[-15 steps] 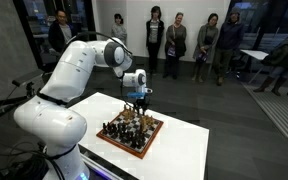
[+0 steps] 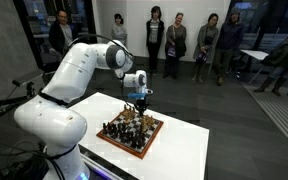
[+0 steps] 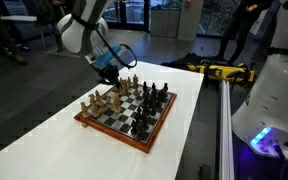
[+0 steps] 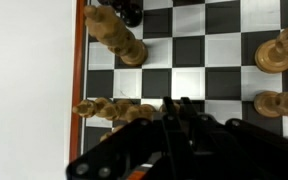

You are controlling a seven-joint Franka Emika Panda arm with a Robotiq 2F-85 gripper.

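Note:
My gripper [image 2: 140, 106] is low over the far side of the chessboard [image 2: 158, 130], among the light-brown pieces. From the other side, exterior view 2 has the gripper [image 3: 114, 83] at the board's back edge. Dark fingers [image 4: 189, 125] fill the lower middle of the wrist view, shut on a light-brown chess piece [image 4: 170, 104], most of which they hide. Other light-brown pieces [image 4: 112, 35] stand left and right of them on the checkered squares. Whether the held piece touches the board cannot be told.
Black chess pieces [image 3: 141, 123] stand along the opposite side of the board. Bare white table [image 2: 187, 145] surrounds the board. Several people [image 2: 154, 32] stand along the far wall, behind the table.

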